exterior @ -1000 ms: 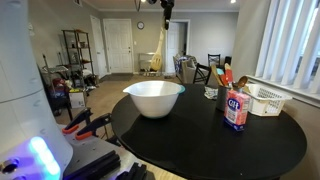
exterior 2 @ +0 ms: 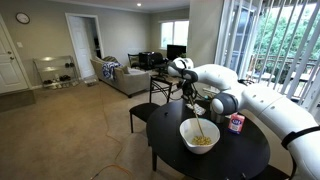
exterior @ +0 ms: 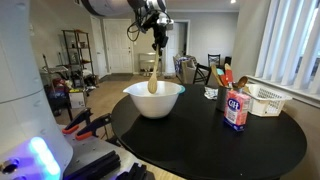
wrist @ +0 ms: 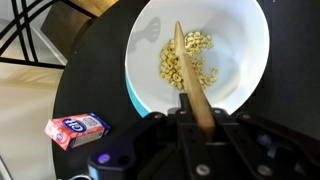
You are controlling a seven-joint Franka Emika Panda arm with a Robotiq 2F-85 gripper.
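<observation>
A wooden spoon (wrist: 190,70) is clamped in my gripper, its handle reaching down from the fingers. In the first exterior view the gripper (exterior: 160,46) is high over the white bowl (exterior: 153,105), and the spoon's lower end (exterior: 153,86) hangs at the bowl's opening. Small yellowish pieces (wrist: 206,76) lie on the bottom of the bowl, as the wrist view shows. Whether the spoon touches them I cannot tell.
A red, white and blue box (exterior: 236,109) stands on the black round table (exterior: 190,140) to the right of the bowl. Behind it are a dark utensil holder (exterior: 222,97) and a white basket (exterior: 265,98). The table's front middle is bare.
The gripper and spoon have come down and slightly left, bringing the spoon's lower end to the bowl. The bowl has stayed in place.
</observation>
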